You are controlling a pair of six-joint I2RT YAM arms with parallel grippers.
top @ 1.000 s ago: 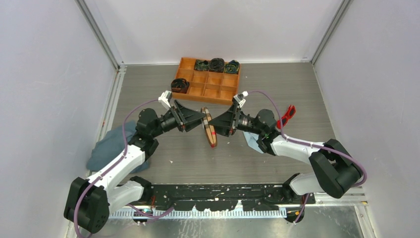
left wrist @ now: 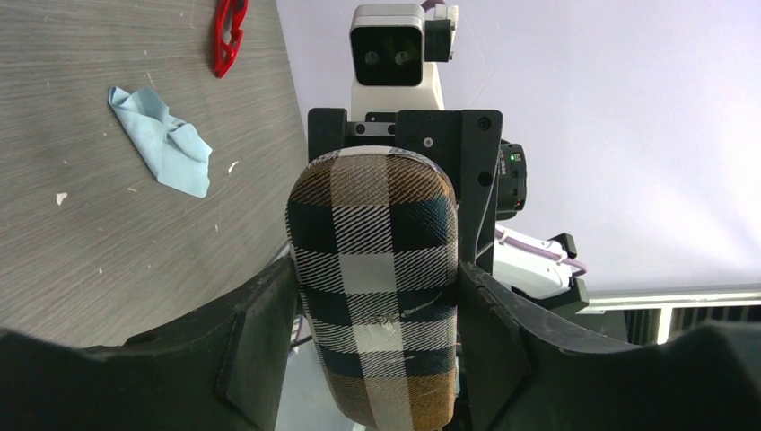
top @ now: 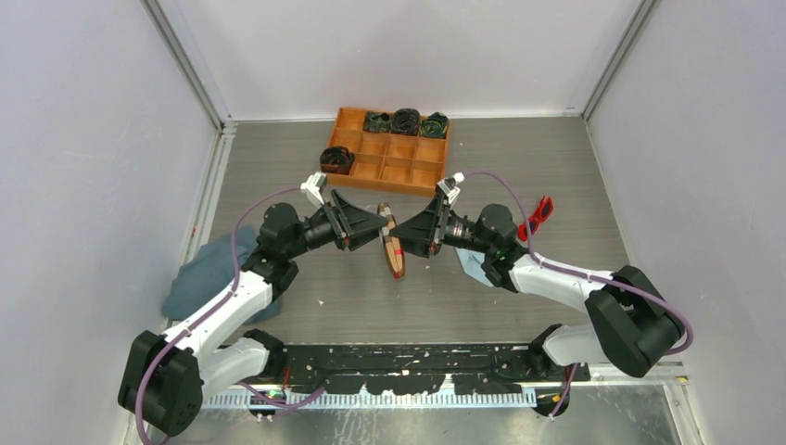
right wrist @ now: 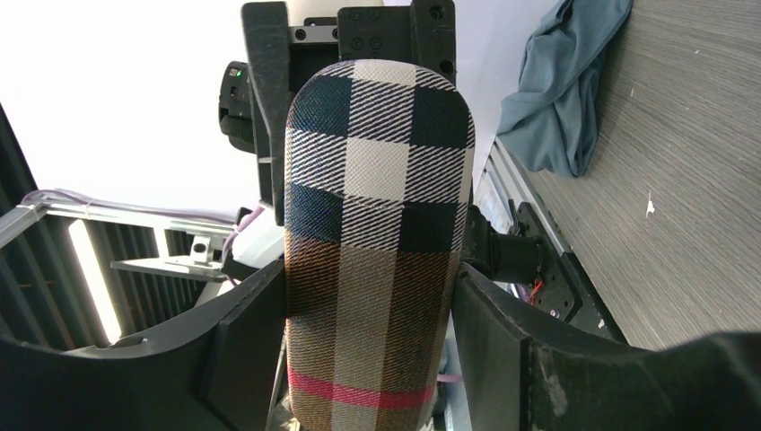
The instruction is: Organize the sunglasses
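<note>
A plaid sunglasses case [top: 395, 260] in brown, white and dark blue is held up over the middle of the table. My left gripper [top: 383, 224] is on it from the left, my right gripper [top: 393, 233] from the right. In the left wrist view, fingers [left wrist: 260, 314] press against both sides of the case [left wrist: 368, 278]. The right wrist view shows the same grip by fingers [right wrist: 247, 323] on the opposite plaid face, crossed by a red stripe. Red sunglasses [top: 536, 219] lie on the table at the right. What the case contains is hidden.
A wooden compartment box [top: 397, 173] stands at the back, with several dark items in its rear row and left front compartment; other compartments are empty. A light blue cloth [top: 474, 266] lies under the right arm, a grey-blue cloth [top: 209, 278] by the left arm.
The left gripper and the case have shifted very slightly toward the front and right. The right gripper stays nearly in place; the sunglasses and box have not moved.
</note>
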